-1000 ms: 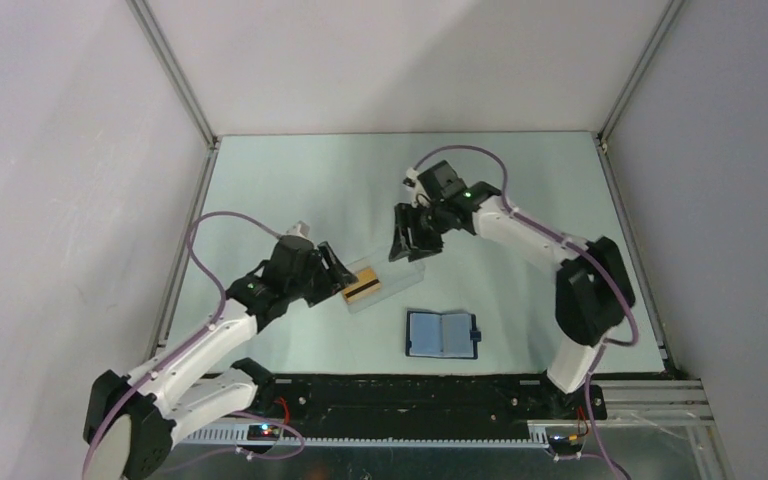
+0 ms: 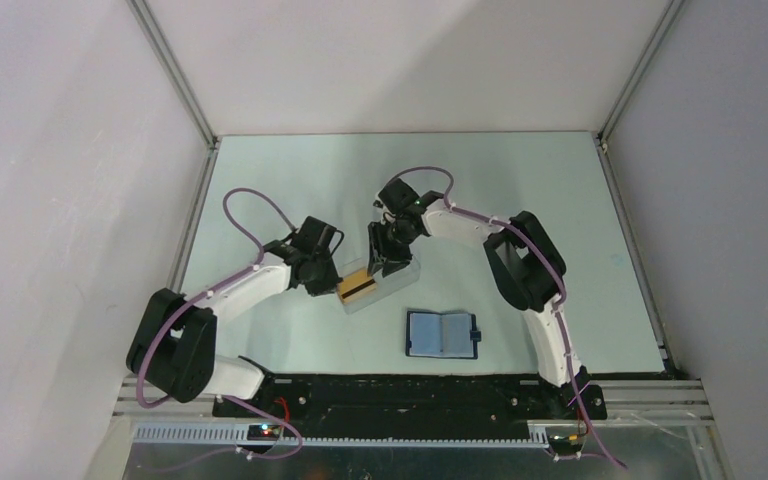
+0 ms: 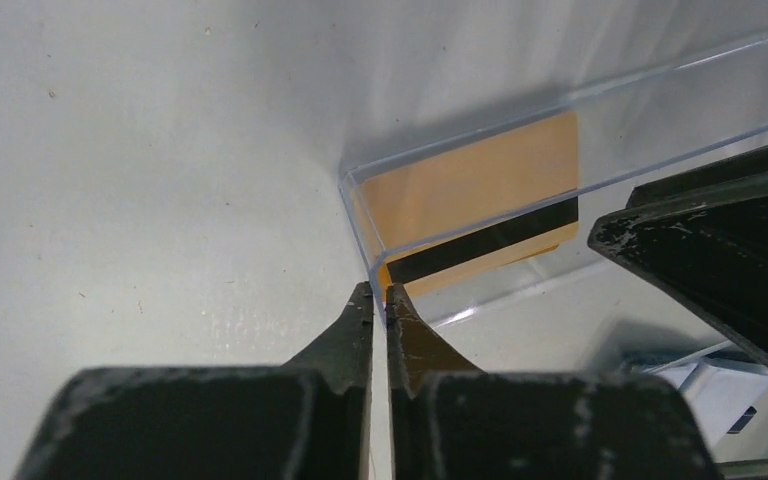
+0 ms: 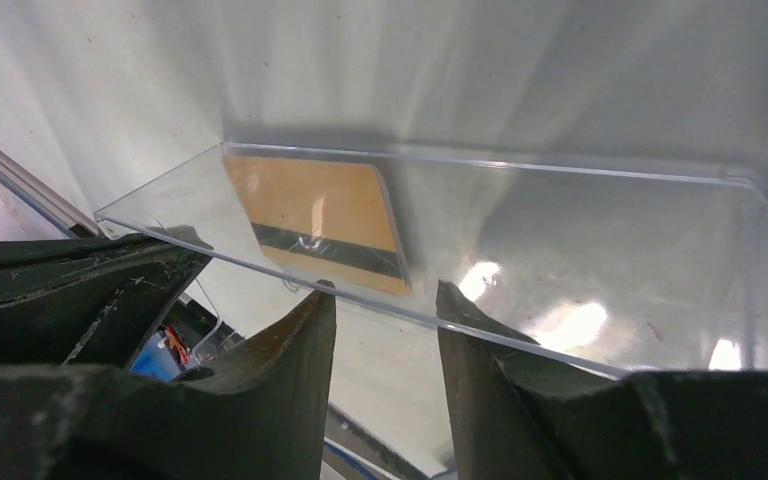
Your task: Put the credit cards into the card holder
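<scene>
A gold card with a black stripe (image 2: 358, 281) lies at the left end of a clear acrylic tray (image 2: 400, 282), seen large in both wrist views (image 3: 470, 175) (image 4: 315, 200). My left gripper is shut at the tray's left end wall, with no card between its fingers. My right gripper is part open above the tray, beside the card, its fingers apart at the near long wall. The card holder (image 2: 440, 334), an open black-edged wallet with blue sleeves, lies at the front right of the table.
The table is otherwise clear behind both arms and at the right. Walls and metal rails edge the workspace; the dark front rail runs just below the card holder.
Both grippers have moved in toward the tray, the right one down and leftward, the left one onto the tray's left end. The left gripper has shut. The tray has shifted slightly left.
</scene>
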